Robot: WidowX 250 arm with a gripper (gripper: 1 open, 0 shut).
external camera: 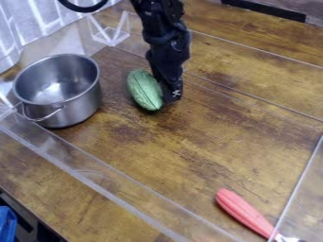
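Note:
The dark robot gripper (164,83) reaches down from the top of the view to a green cucumber-like vegetable (144,89) lying on the wooden table. Its fingers are at the right side of the vegetable, touching or very close; whether they are closed on it is unclear. A steel pot (57,87) with a wire handle stands to the left of the vegetable.
A red elongated object (245,213) lies at the lower right. Clear plastic strips run along the table's edges. The wooden table (214,142) is otherwise bare in the middle and to the right.

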